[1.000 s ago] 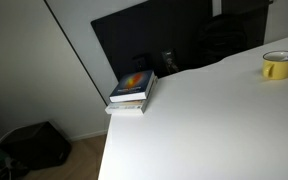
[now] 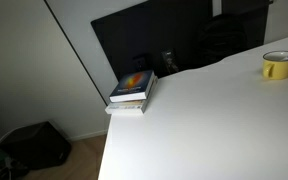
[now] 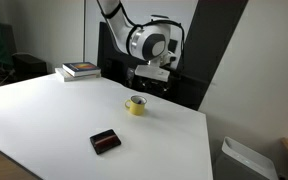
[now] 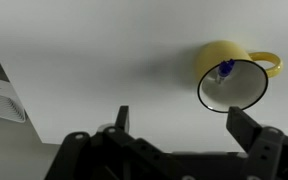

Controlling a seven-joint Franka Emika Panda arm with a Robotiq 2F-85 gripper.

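A yellow mug with a white inside stands upright on the white table. A blue-ended pen or marker leans in it, its tip above the rim in exterior view 1. Seen from above in the wrist view, the mug has its handle toward the upper right. My gripper is open, with nothing between its fingers. The mug is apart from the fingers, ahead of the right one. In exterior view 2 the arm rises behind the mug.
Books lie stacked at the table's far corner. A black and red object lies on the table nearer that camera. A white air purifier stands beyond the table's edge. Much of the tabletop is clear.
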